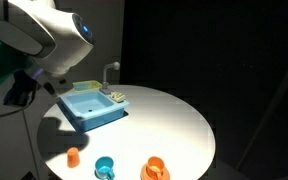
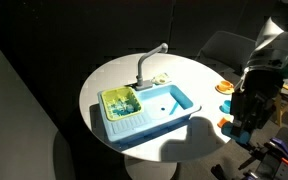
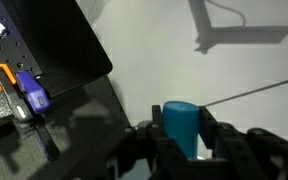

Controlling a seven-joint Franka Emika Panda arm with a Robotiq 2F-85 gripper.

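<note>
In the wrist view, a teal object point(image 3: 182, 128) with a rounded end stands between the fingers of my gripper, which is shut on it. Exterior view 2 shows the gripper point(image 2: 246, 124) at the right, just off the edge of the table, with something teal point(image 2: 242, 136) at its tip. The light blue sink tub point(image 2: 156, 122) sits well to its left there. In exterior view 1 the arm fills the upper left, and the held object is hard to make out.
An orange cup point(image 1: 73, 157), a blue mug point(image 1: 104, 166) and an orange mug point(image 1: 155, 164) on an orange plate stand along the table's front. A yellow-green rack point(image 2: 121, 102) is in the tub, a faucet point(image 2: 148, 68) behind it. The table's right half point(image 1: 169, 115) is clear except for the orange mug and plate at its front.
</note>
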